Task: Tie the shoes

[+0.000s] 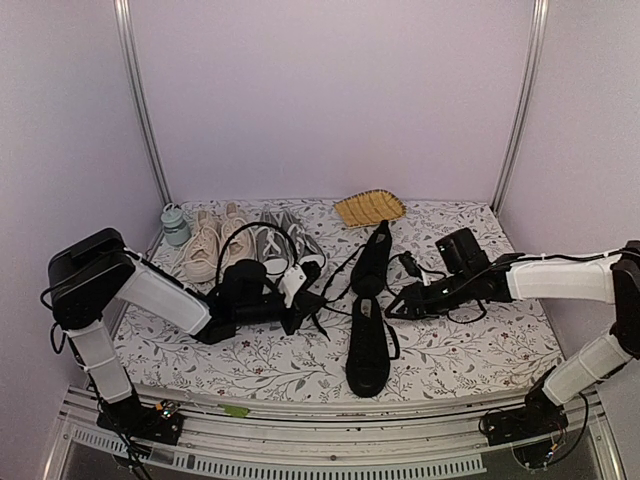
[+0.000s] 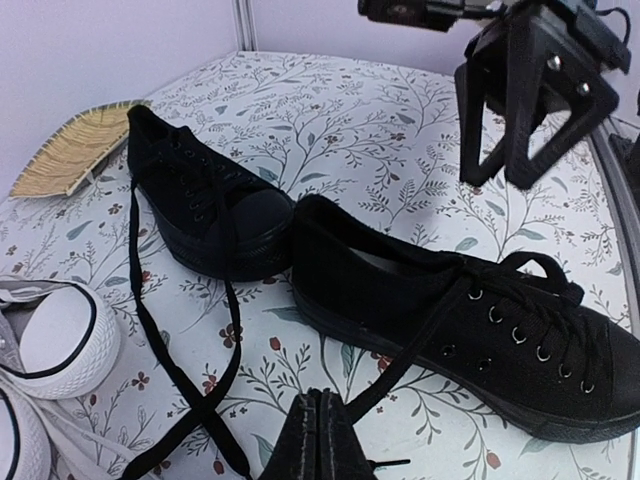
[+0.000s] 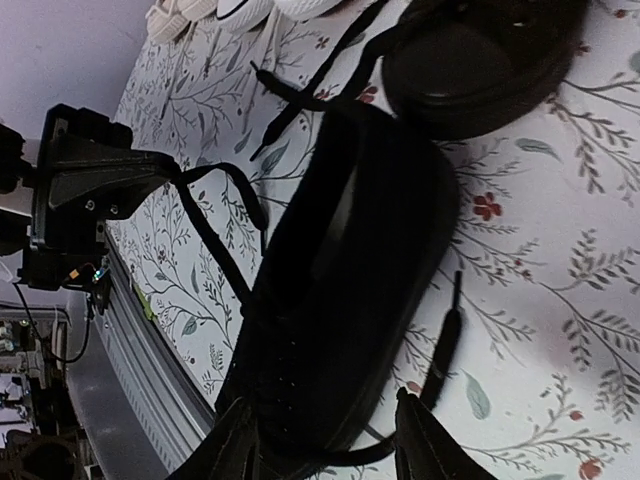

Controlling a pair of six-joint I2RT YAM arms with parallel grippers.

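Note:
Two black sneakers lie end to end on the floral surface, the near one (image 1: 368, 362) and the rear one (image 1: 371, 255), both with long laces. My left gripper (image 1: 310, 304) is left of the near shoe, shut on a lace (image 3: 210, 235) that stretches to that shoe. My right gripper (image 1: 398, 305) hangs just right of the near shoe, open, its fingers (image 3: 410, 440) over a loose lace (image 3: 440, 355) beside the shoe.
Pale shoes (image 1: 203, 250) and grey shoes (image 1: 270, 250) stand at the back left, with a jar (image 1: 175, 225) beside them and a woven tray (image 1: 370, 206) at the back. The right side is clear.

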